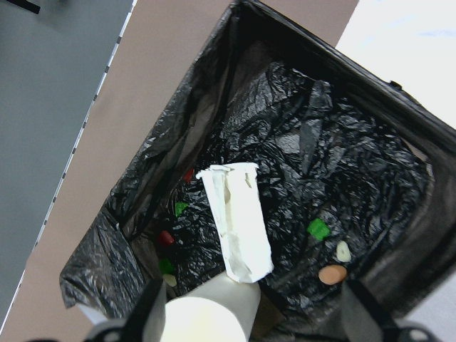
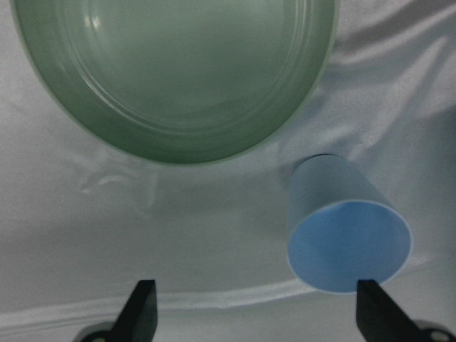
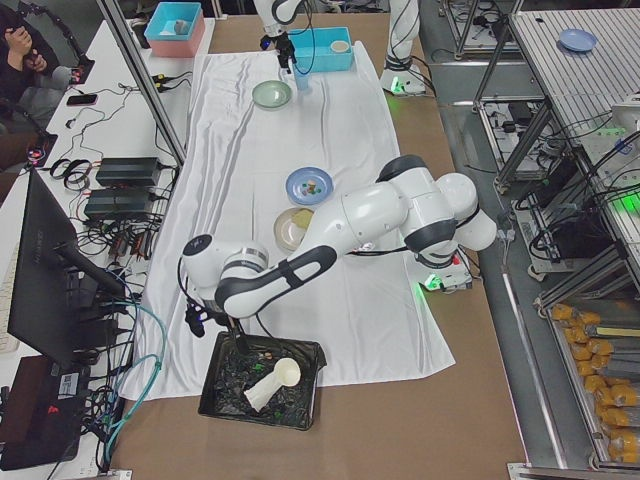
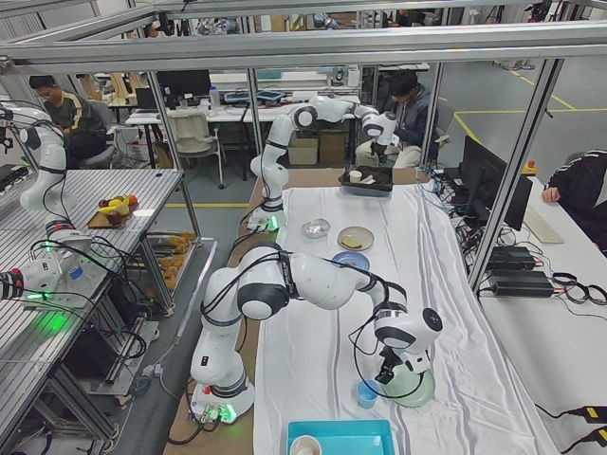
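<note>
My left gripper is open above a black, bag-lined bin (image 3: 225, 395). In the left wrist view a crumpled white carton piece (image 1: 239, 228) lies in it beside a white cup (image 1: 199, 320), among small coloured bits; nothing shows held. My right gripper stands open over the cloth, beside a light blue cup (image 2: 345, 242) and a green plate (image 2: 178, 135); the cup's opening faces up toward the camera.
A blue plate (image 4: 352, 265), a beige plate (image 4: 355, 237) and a crumpled foil item (image 4: 315, 228) sit mid-table. A turquoise tray (image 4: 340, 431) lies beyond the right gripper. Much of the cloth is clear.
</note>
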